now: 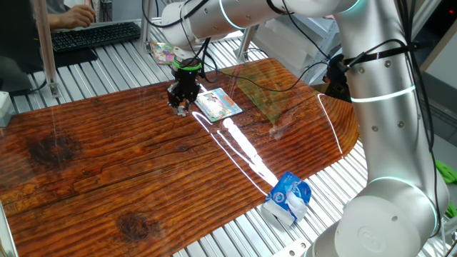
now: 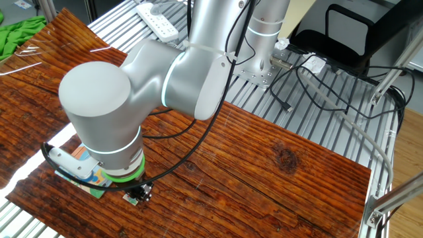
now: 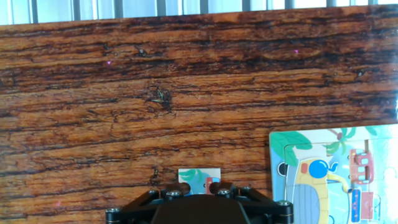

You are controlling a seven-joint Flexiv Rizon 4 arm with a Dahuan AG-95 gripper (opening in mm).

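Observation:
A small puzzle piece (image 3: 199,179) with a green leaf and a red patch shows at the tips of my gripper in the wrist view. The dark fingers overlap its near part, and whether they clasp it cannot be made out. In exterior view 1 the gripper (image 1: 183,107) points down, low over the wooden board, with the piece at its tips. Beside it lies a colourful picture puzzle (image 3: 320,180), flat on the board, showing a yellow figure and a red vehicle; the arm covers part of it in exterior view 2.
The wooden board (image 1: 107,164) is broadly clear on the side away from the puzzle. A blue and white packet (image 1: 288,198) lies at its edge near the arm's base. A person's hand (image 1: 71,17) rests by a keyboard (image 1: 96,37) beyond the board.

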